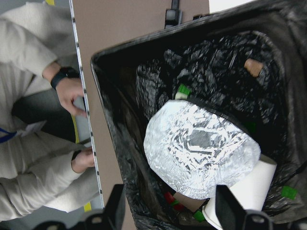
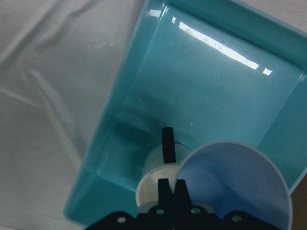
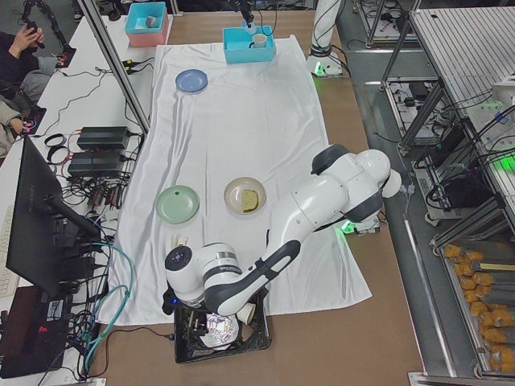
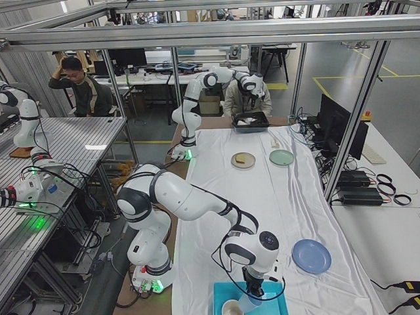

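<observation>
My left gripper stands open over the black-lined bin (image 3: 185,352); a crumpled foil piece (image 1: 199,146) lies inside beside a white paper cup (image 1: 252,187), with small scraps. In the right wrist view my right gripper is shut on a blue cup (image 2: 230,182), above a white mug (image 2: 153,184) with a black handle, inside the teal box (image 2: 201,96).
A green plate (image 3: 177,204), a beige plate (image 3: 233,193) with a yellow item (image 3: 250,200) and a blue plate (image 3: 191,80) rest on the white cloth. A person sits beyond the black bin.
</observation>
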